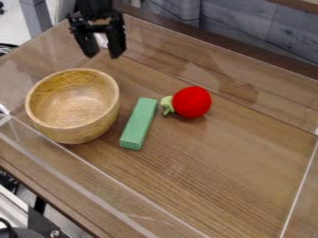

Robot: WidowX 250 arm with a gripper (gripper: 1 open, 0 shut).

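My gripper [99,45] is at the top of the camera view, left of centre, open, behind a wooden bowl [72,104]. A small white item is near its fingers; I cannot tell what it is. A red round object [192,102] with a green part at its left side lies right of centre. A long green block [138,123] lies between the bowl and the red object.
The table [236,177] is bare across the front and right. There is free room between my gripper and the red object, and at the far left behind the bowl.
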